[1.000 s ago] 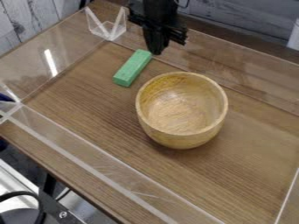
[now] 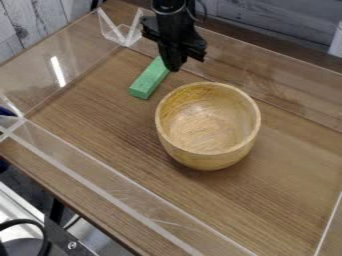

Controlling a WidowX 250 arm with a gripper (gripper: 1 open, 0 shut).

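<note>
A black gripper (image 2: pixel 174 56) hangs at the top centre of the camera view, its tip just above the upper end of a green block (image 2: pixel 150 80). The gripper looks shut, with nothing visible between its fingers. The green block lies flat on the wooden table (image 2: pixel 94 130), tilted diagonally. A large round wooden bowl (image 2: pixel 207 145) stands to the lower right of the block.
Clear plastic panels edge the table on the left, with one piece at the top left beside the gripper. Bare table surrounds the bowl to the right and below. A black cable lies at the bottom left corner.
The gripper has moved down and slightly left, toward the upper end of the green block. The block and bowl have stayed in place.
</note>
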